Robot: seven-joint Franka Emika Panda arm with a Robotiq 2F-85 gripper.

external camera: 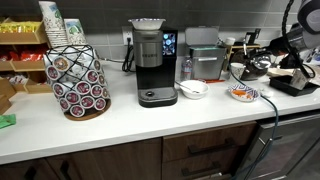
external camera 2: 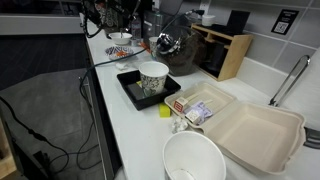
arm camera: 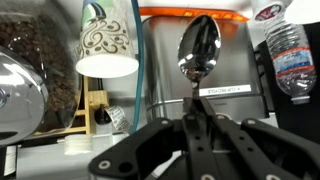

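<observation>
A metal spoon [arm camera: 200, 45] points away from my gripper in the wrist view, its bowl outward. The black fingers are shut on its handle, so the handle's grip end is hidden. Below and behind the spoon is a grey metal box [arm camera: 240, 62]. At the right of exterior view 1 the black arm [external camera: 293, 35] reaches over the counter; its fingertips and the spoon are too small to make out there.
A patterned paper cup [arm camera: 108, 40], a jar of coffee beans [arm camera: 45, 45] and a water bottle [arm camera: 290, 60] flank the spoon. White bowl [external camera: 193, 89], plate [external camera: 242, 92] and coffee machine [external camera: 155, 62] stand on the counter. The front counter is clear.
</observation>
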